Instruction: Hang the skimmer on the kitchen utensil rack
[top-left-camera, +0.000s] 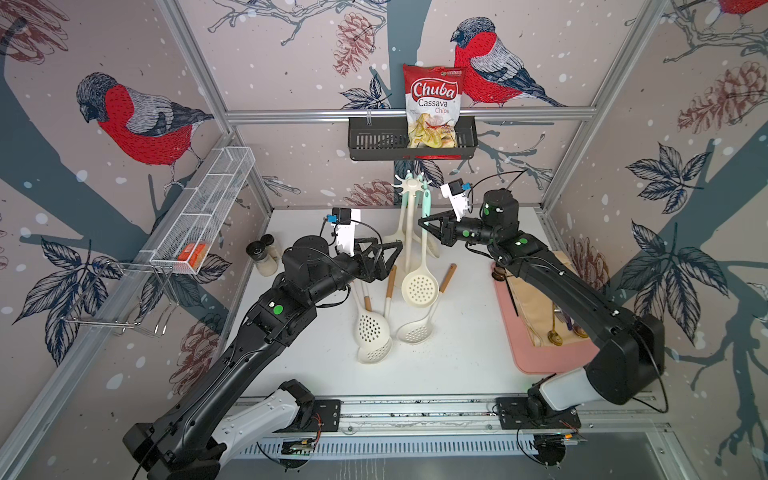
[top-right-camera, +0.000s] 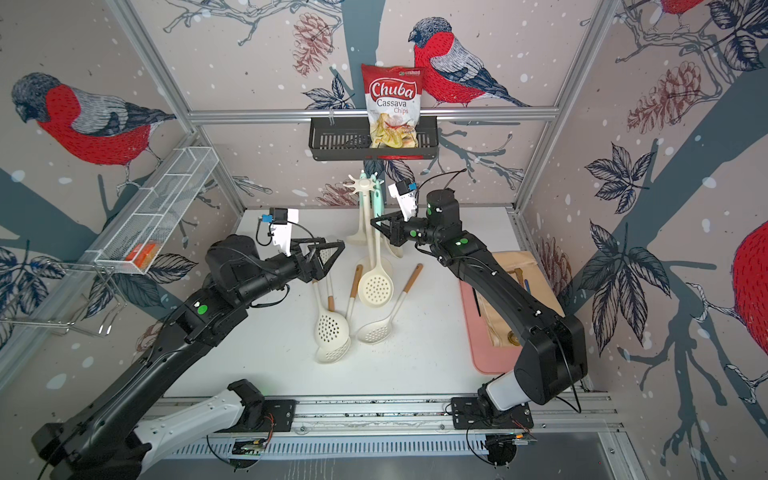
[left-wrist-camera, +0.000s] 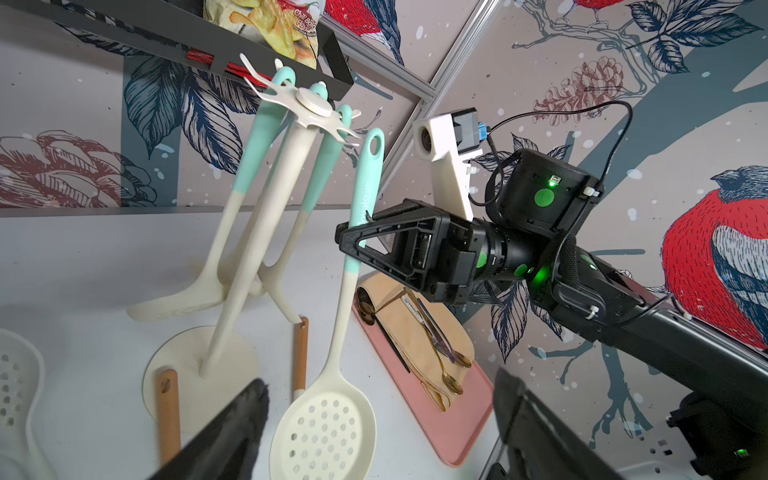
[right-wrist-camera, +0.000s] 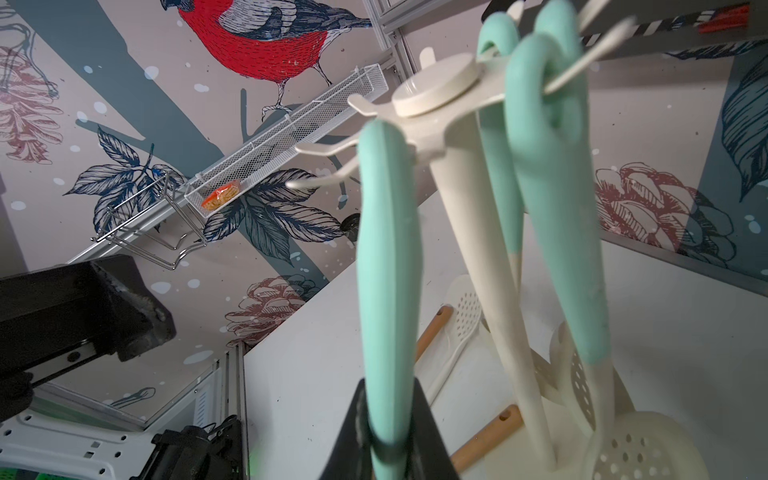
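Observation:
My right gripper (top-left-camera: 428, 221) is shut on the mint handle of a cream skimmer (left-wrist-camera: 322, 428), holding it upright at the rack (left-wrist-camera: 268, 188). In the right wrist view the handle's top (right-wrist-camera: 384, 144) is at the height of the rack's hooks (right-wrist-camera: 320, 148), in front of them; whether it touches one cannot be told. Other utensils with mint handles (right-wrist-camera: 560, 200) hang on the rack. My left gripper (top-right-camera: 328, 254) stands open, left of the rack, with nothing visible between its fingers.
Skimmers and wooden-handled utensils (top-left-camera: 416, 328) lie on the table. A shelf with chips (top-left-camera: 432, 112) is above the rack, a wire shelf (top-left-camera: 200, 208) on the left wall, a pink tray (top-left-camera: 528, 360) at right, jars (top-left-camera: 262, 257) at back left.

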